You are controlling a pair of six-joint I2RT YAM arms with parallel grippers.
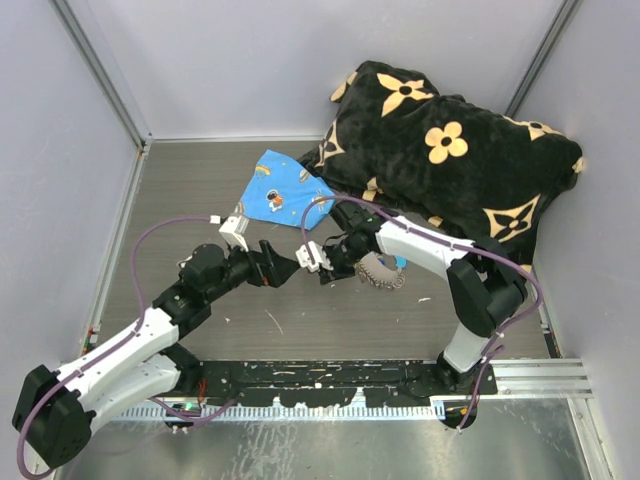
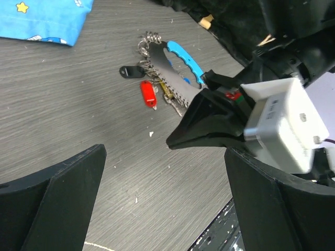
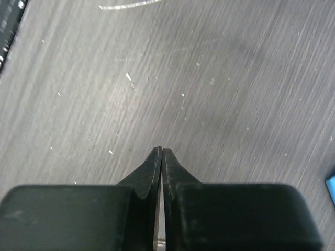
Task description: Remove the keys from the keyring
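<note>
The keyring bundle lies on the dark table, partly behind my right arm in the top view. The left wrist view shows its coiled metal chain (image 2: 144, 49) around a grey piece, a blue strip (image 2: 186, 57), a red tag (image 2: 149, 93), a black tag (image 2: 132, 71) and a gold-coloured key (image 2: 166, 90). My right gripper is off to the front-left of the bundle; its fingertips meet, with nothing visible between them. My left gripper (image 1: 276, 264) is open and empty, its fingers (image 2: 65, 193) wide apart, facing the right gripper.
A blue patterned cloth (image 1: 283, 190) lies at the back of the table. Behind the bundle is a dark plush blanket (image 1: 450, 140) with yellow flowers. A pale curved mark (image 1: 274, 322) shows near the front. The table's front middle is clear.
</note>
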